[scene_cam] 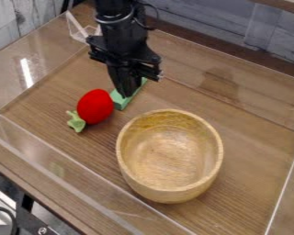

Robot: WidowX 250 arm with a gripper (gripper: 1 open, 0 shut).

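My gripper [121,75] is shut, its black fingers pointing down above a green block [128,97], with nothing visible between them. A red round object [95,106] with a pale green leafy end lies left of the block. A large empty tan bowl [169,158] sits to the lower right of both.
The wooden table is clear to the left and right. Its back edge and a grey border run along the top right. A black cable [0,209] shows at the bottom left corner.
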